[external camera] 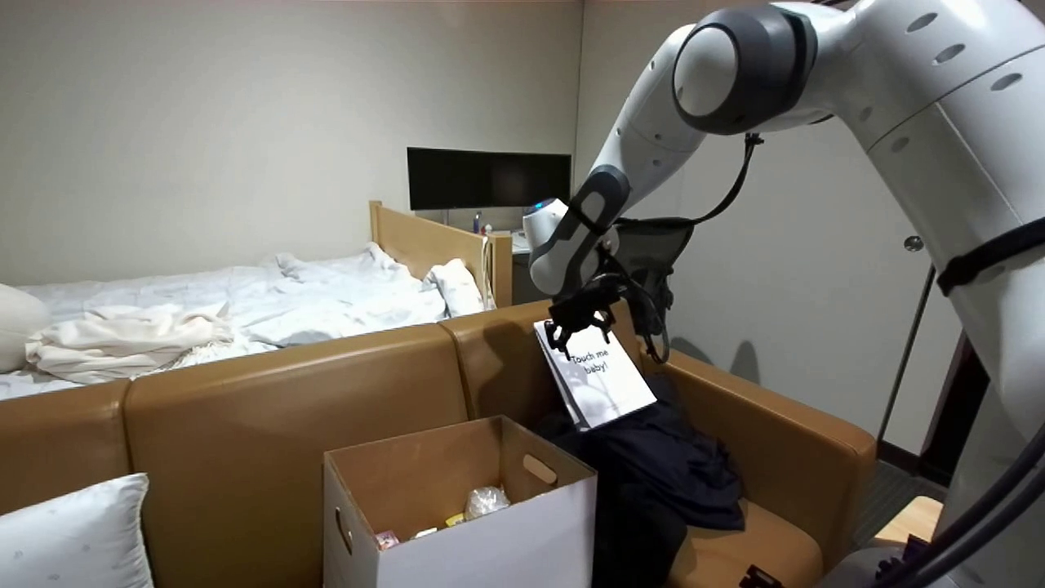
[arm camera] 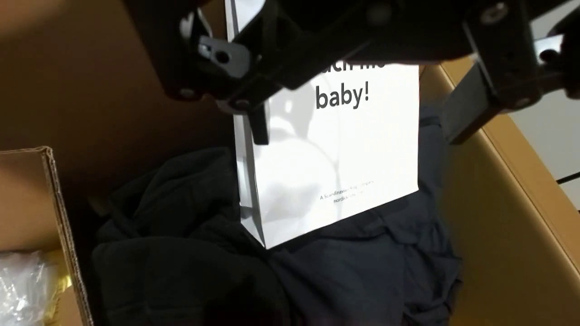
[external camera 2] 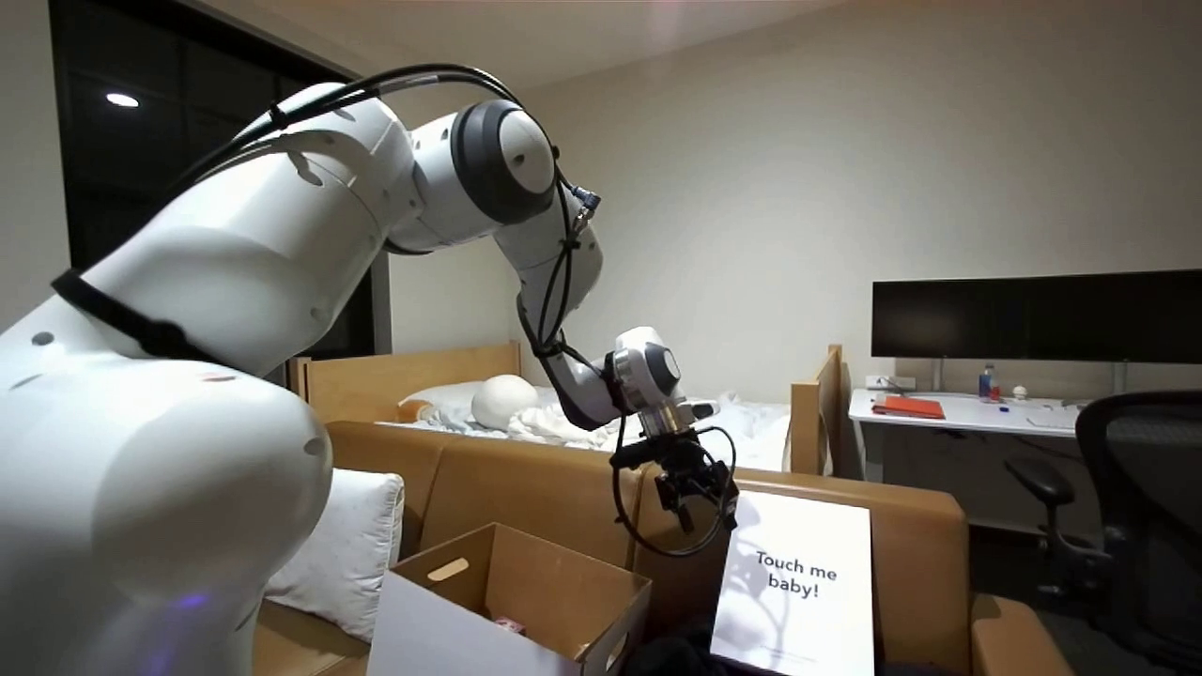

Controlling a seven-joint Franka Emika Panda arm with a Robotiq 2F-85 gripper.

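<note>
A white paper bag printed "Touch me baby!" [external camera: 609, 387] leans against the sofa's backrest, its lower end resting on dark clothes [external camera: 676, 461]. My gripper [external camera: 578, 338] hangs in front of the bag's upper part, fingers apart and empty. In the wrist view the two fingers [arm camera: 259, 122] stand wide, one over the bag's left edge and the other off its right side. The gripper's body covers the bag's top there. From the second exterior view, the gripper [external camera 2: 707, 518] appears at the bag's upper left; whether it touches the bag I cannot tell.
An open cardboard box [external camera: 460, 529] with a few small items, among them a clear plastic-wrapped one [external camera: 486, 501], stands on the sofa left of the clothes. The sofa's armrest [external camera: 774, 402] bounds the right side. A white pillow [external camera: 78, 534] lies far left.
</note>
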